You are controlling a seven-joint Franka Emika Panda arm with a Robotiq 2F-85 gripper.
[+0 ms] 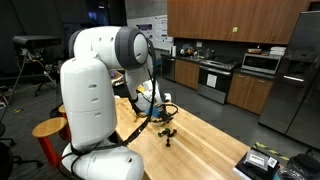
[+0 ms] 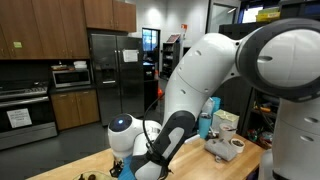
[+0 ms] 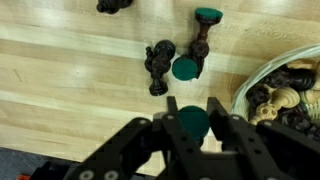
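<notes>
In the wrist view my gripper is shut on a chess piece (image 3: 193,123), whose round green base faces the camera. The rest of this piece is mostly hidden by the fingers. Beyond it, dark chess pieces with green bases lie on the wooden table: one piece (image 3: 158,66) at the middle, another piece (image 3: 203,35) to its right, and a third (image 3: 113,4) cut off at the top edge. Right of the gripper is a round woven basket (image 3: 240,98) holding dark and light pieces. Exterior view 1 shows the loose pieces (image 1: 167,134) standing or lying near the arm.
The wooden table (image 1: 205,145) is broadly clear to the right of the loose pieces. A dark device (image 1: 258,162) sits at its far right edge. In exterior view 2, a blue-green container (image 2: 206,126) and a grey item (image 2: 224,149) stand right of the arm.
</notes>
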